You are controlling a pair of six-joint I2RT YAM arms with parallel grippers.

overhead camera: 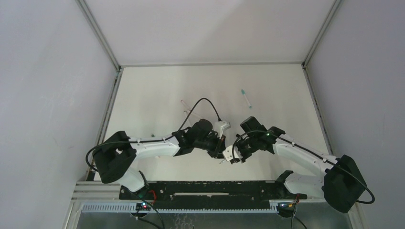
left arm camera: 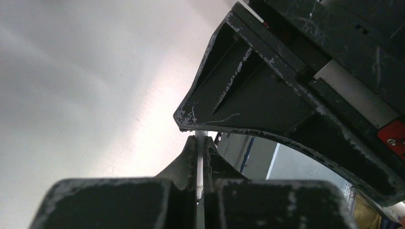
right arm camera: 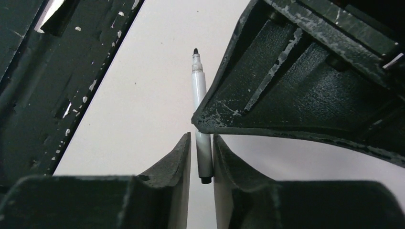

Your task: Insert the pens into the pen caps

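Observation:
A slim white pen (right arm camera: 200,88) with a black tip runs lengthwise in the right wrist view, its black tail end between the right fingers. My left gripper is shut on this pen; one of its dark fingers (right arm camera: 267,81) crosses over the shaft. My right gripper stands part open around the tail half, with a narrow gap beside the pen. In the top view both grippers meet near the front middle, the left (overhead camera: 220,153) against the right (overhead camera: 232,154), mostly hiding the pen. No cap shows in either wrist view.
A teal-ended pen (overhead camera: 246,99) lies alone at the back right. Pale pinkish pens (overhead camera: 184,103) lie behind the left arm, partly covered by its cable. A small dark piece (overhead camera: 153,135) sits behind the left forearm. The far table is mostly clear.

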